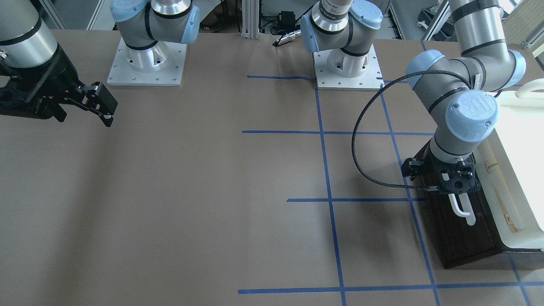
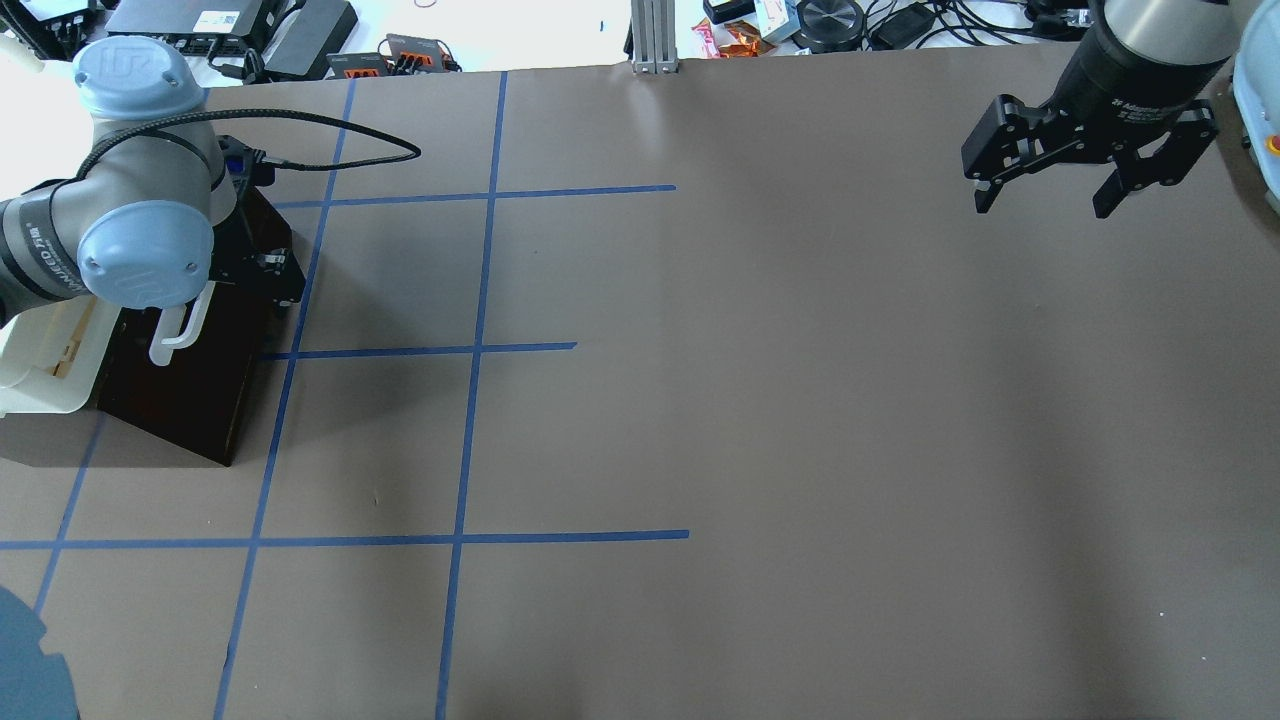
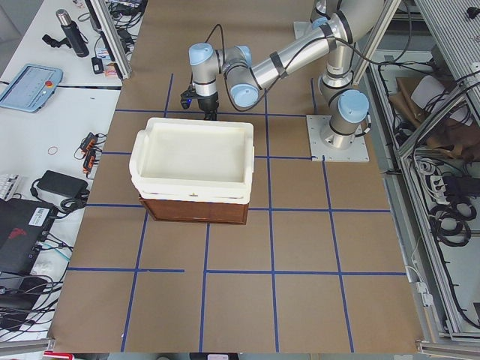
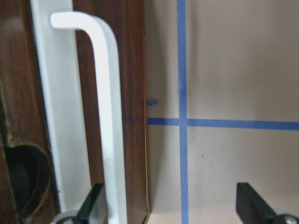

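A dark wooden box point(image 1: 451, 239) with a cream bin point(image 3: 191, 161) on top has a white vertical handle point(image 4: 110, 135) on its side, seen in the front, top and wrist views. My gripper is down at that handle, its fingers wide apart: the left finger is against or beside the handle's lower part, the right one over bare tabletop. Nothing shows held between them. In the front view the arm's wrist hides the upper part of the handle.
Blue tape lines mark the tabletop point(image 1: 204, 178). Another arm's dark gripper point(image 2: 1092, 144) hangs on the opposite side. The middle of the table is clear.
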